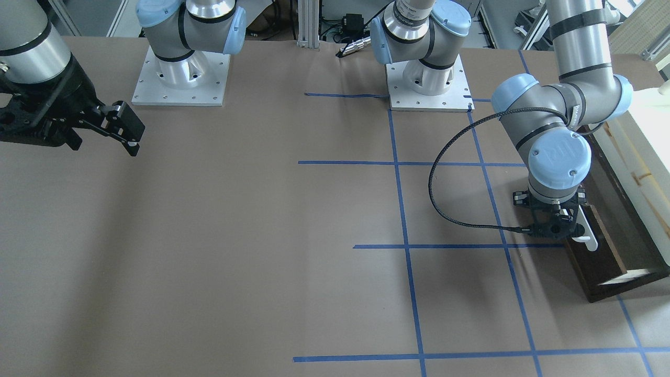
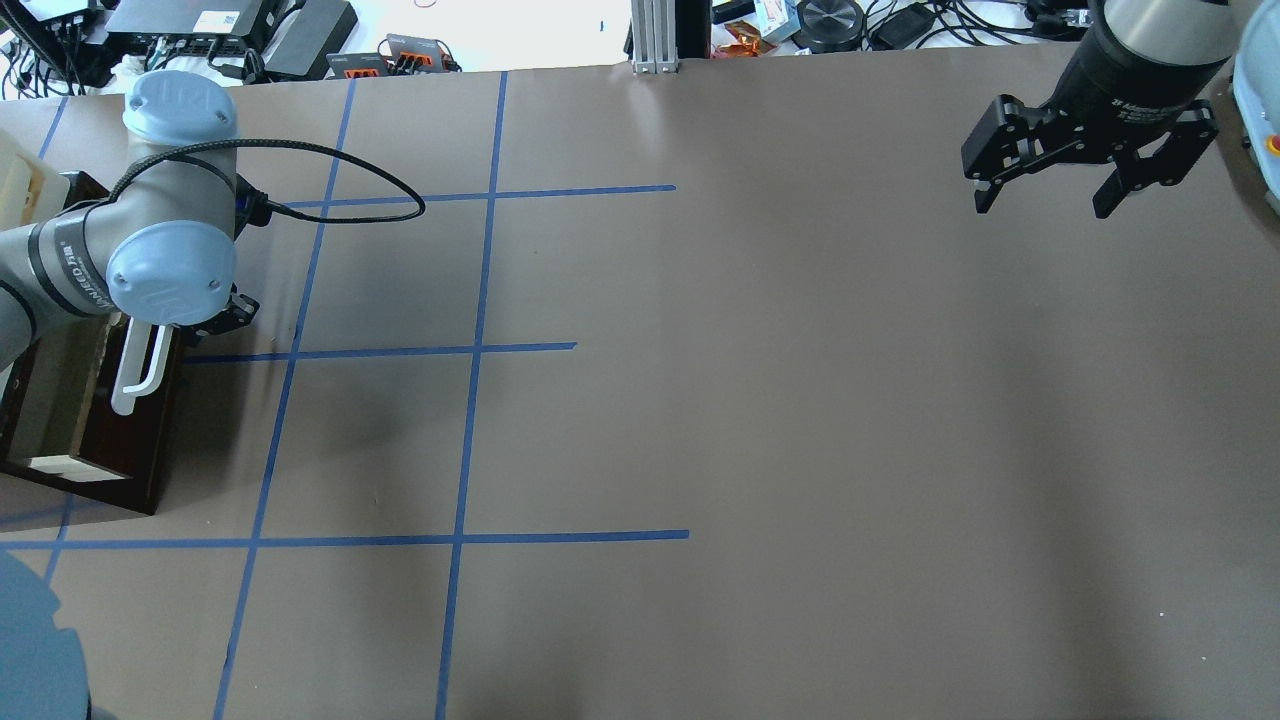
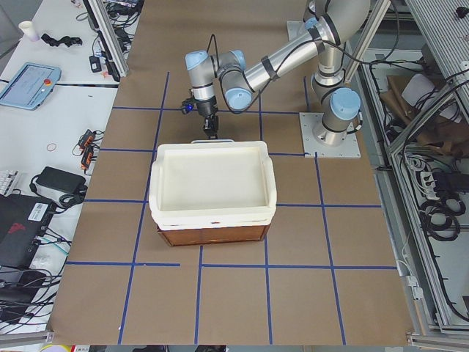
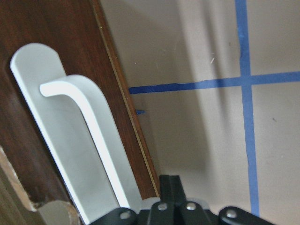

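Observation:
A dark wooden box [image 1: 590, 270] with a white top [image 3: 211, 183] stands on the taped table. A white lever handle [image 4: 103, 136] on a backplate is on its dark wooden face, also visible in the top view [image 2: 134, 366]. My gripper [image 1: 550, 220] is down at this handle, largely covering it in the front view. In the left wrist view its black fingers [image 4: 171, 192] are at the handle's lower end, close to the box edge; whether they are shut on the handle I cannot tell.
Other arms stand round the table, one with a black gripper [image 2: 1086, 156] at the far side from the box. The middle of the table [image 1: 251, 220] is bare, with blue tape lines near the box.

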